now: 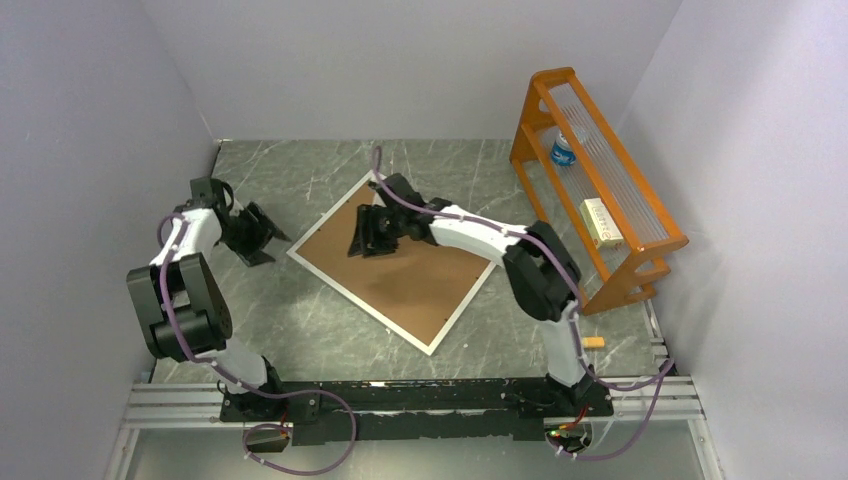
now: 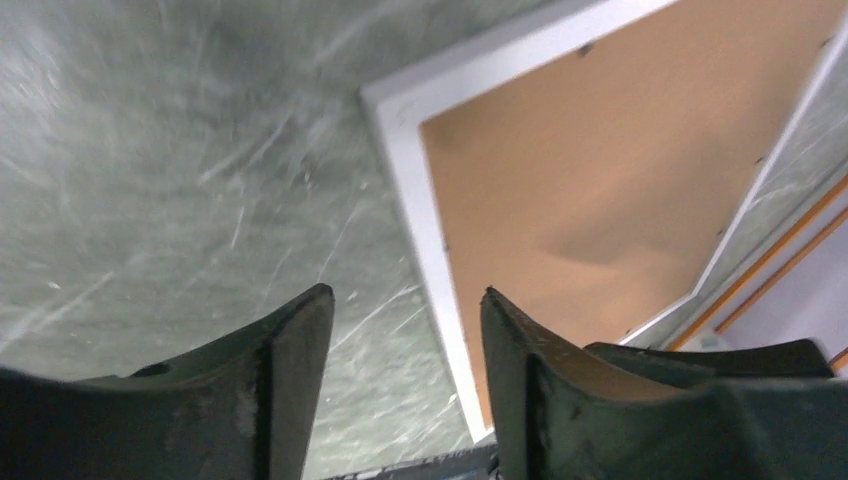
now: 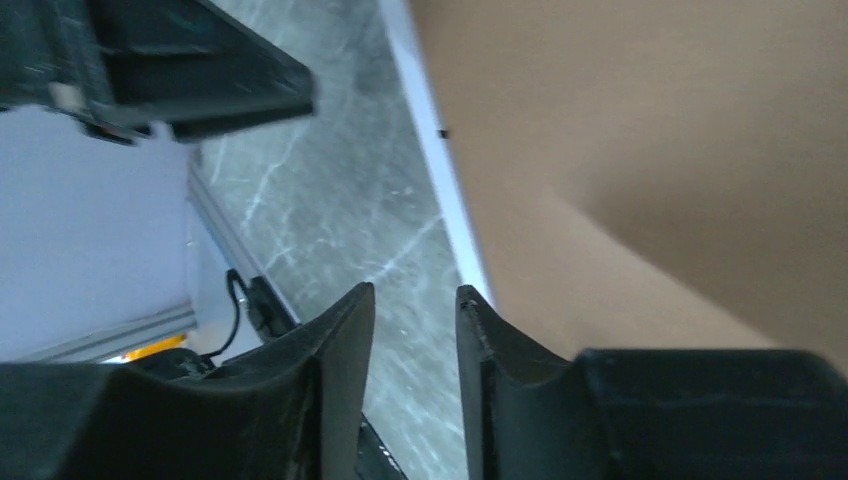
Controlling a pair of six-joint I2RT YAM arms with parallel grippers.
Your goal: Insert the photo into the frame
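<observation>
A white-bordered frame (image 1: 335, 293) with a brown board (image 1: 410, 290) lies diagonally on the marble table; no separate photo is distinguishable. My left gripper (image 1: 266, 240) hangs just off the frame's left corner, fingers part open with nothing between them; the left wrist view shows that corner (image 2: 395, 110). My right gripper (image 1: 372, 235) is over the upper part of the brown board, fingers apart with nothing seen between them. The right wrist view, somewhat blurred, looks down on the board (image 3: 620, 150) and one white edge (image 3: 445, 190).
A wooden rack (image 1: 625, 150) at the right holds a can (image 1: 562, 152) and a pale box (image 1: 602, 222). A yellow item (image 1: 592, 343) lies at the right front. Free table surrounds the frame at front and back.
</observation>
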